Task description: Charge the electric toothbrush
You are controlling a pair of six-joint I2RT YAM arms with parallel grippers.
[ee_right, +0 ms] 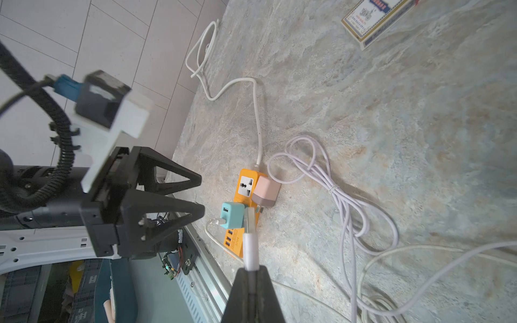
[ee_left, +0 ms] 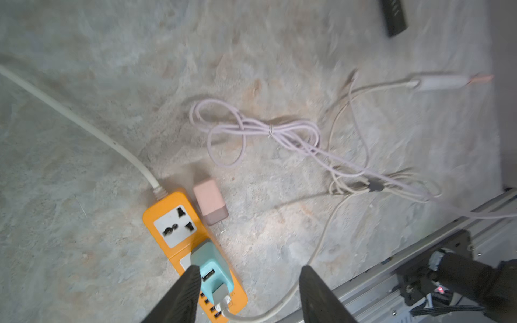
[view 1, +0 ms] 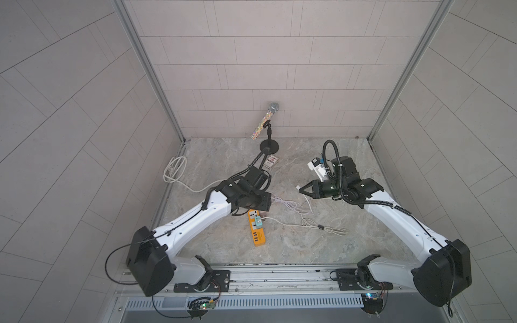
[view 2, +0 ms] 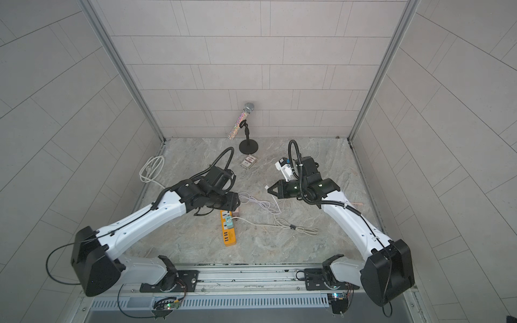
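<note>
A white USB plug [ee_right: 251,252] with a metal tip stands in my right gripper, shut on it above the table. The teal adapter [ee_right: 232,214] sits on the orange power strip [ee_right: 245,184], a white cable plugged into one side. A pink adapter [ee_left: 209,197] lies beside the strip. My left gripper is open and empty, pointing down above the strip. Only the black handle end of the toothbrush [ee_left: 395,22] shows in the left wrist view. The white charging lead [ee_left: 442,81] with a pinkish tip lies at the right there.
A tied lilac cable [ee_left: 270,130] and a bundled white cable [ee_left: 375,184] lie mid-table. At the back stand a microphone on a black stand [view 1: 268,146] and a small card box [view 1: 271,161]. White cord [view 1: 175,169] coils at the left edge.
</note>
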